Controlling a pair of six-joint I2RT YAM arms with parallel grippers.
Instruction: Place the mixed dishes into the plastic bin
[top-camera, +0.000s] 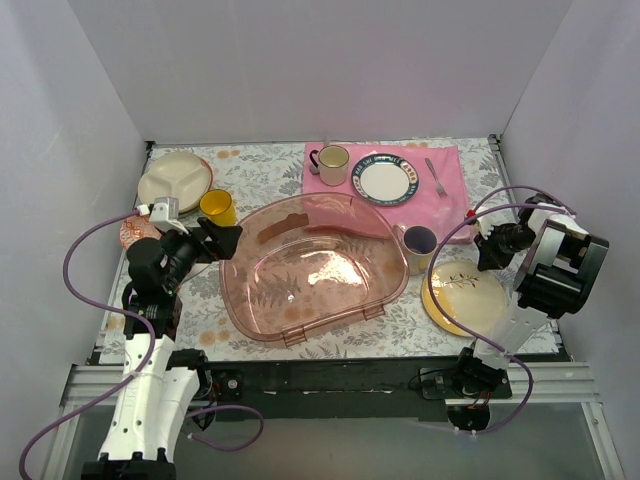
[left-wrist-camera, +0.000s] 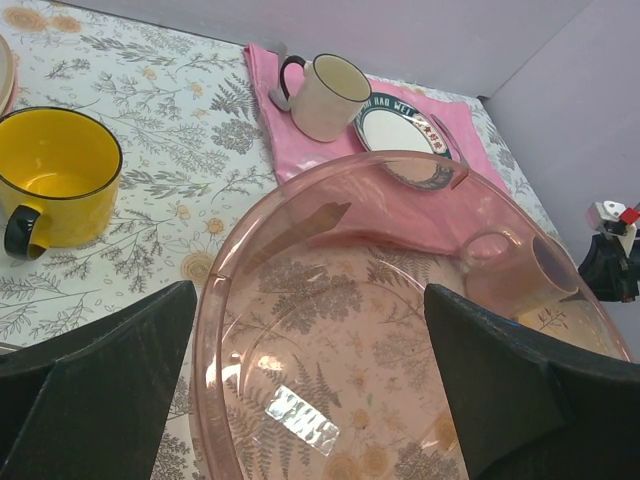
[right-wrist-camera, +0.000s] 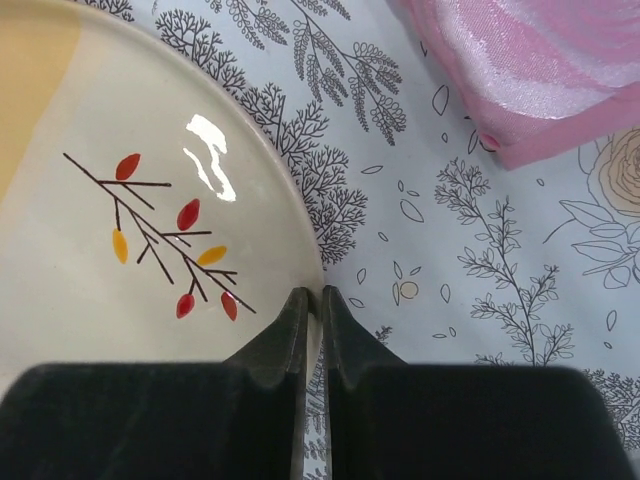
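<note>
The pink see-through bin (top-camera: 300, 320) stands empty in the middle of the table. At the right, my right gripper is shut on the rim of a cream plate with a yellow edge and a leaf sprig (right-wrist-camera: 150, 270); this plate (top-camera: 470, 300) rests on the table. My left gripper (top-camera: 228, 238) is open, over the bin's left side, nothing between its fingers. Near it stands a yellow mug (left-wrist-camera: 65, 165). A cream mug (top-camera: 332, 165) and green-rimmed plate (top-camera: 384, 180) sit at the back; a dark-insided mug (top-camera: 420, 240) stands right of the bin.
A pink cloth (top-camera: 435, 205) lies under the back dishes, with a fork (top-camera: 436, 178) on it. At the back left is a divided cream plate (top-camera: 175, 180), with a patterned reddish dish (top-camera: 137, 230) in front of it. Walls close in on both sides.
</note>
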